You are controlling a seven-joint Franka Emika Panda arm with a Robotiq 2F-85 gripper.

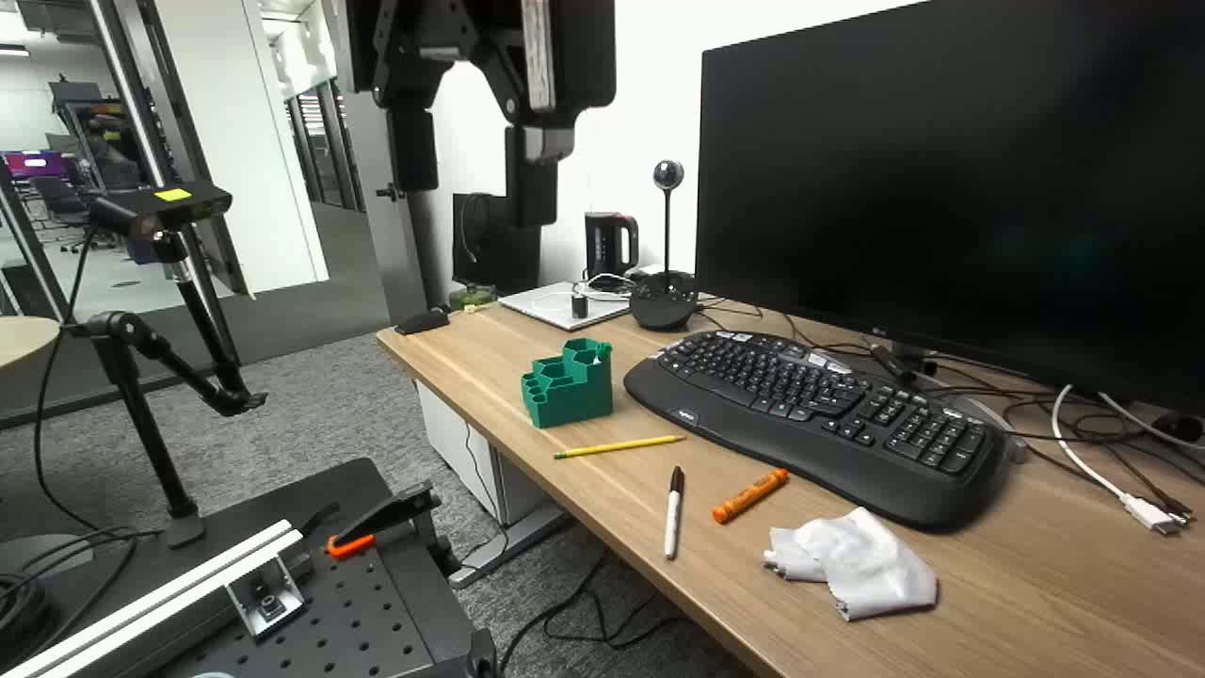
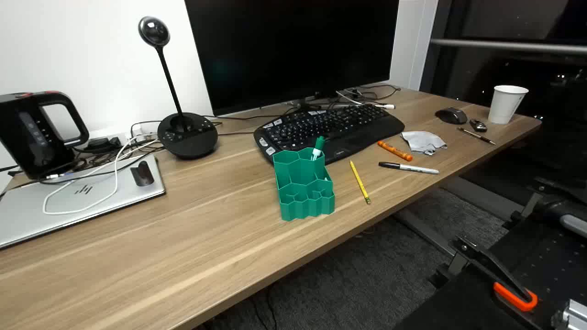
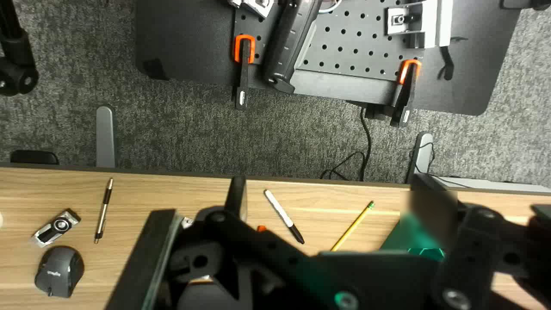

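High above the desk, my gripper stands open with nothing between its fingers. Its widely parted fingers also frame the wrist view. On the desk sits a green honeycomb organizer, holding a green marker upright in a rear cell. Beside it lies a yellow pencil. Farther along are a white marker with a black cap, an orange marker or crayon and a crumpled grey cloth. From the wrist, the gripper hides most of the organizer, the orange piece and the cloth.
A black keyboard lies before the large monitor. A mouse, a pen and a white cup occupy one end; a laptop, webcam stand and kettle the other. Bare wood stretches before the laptop.
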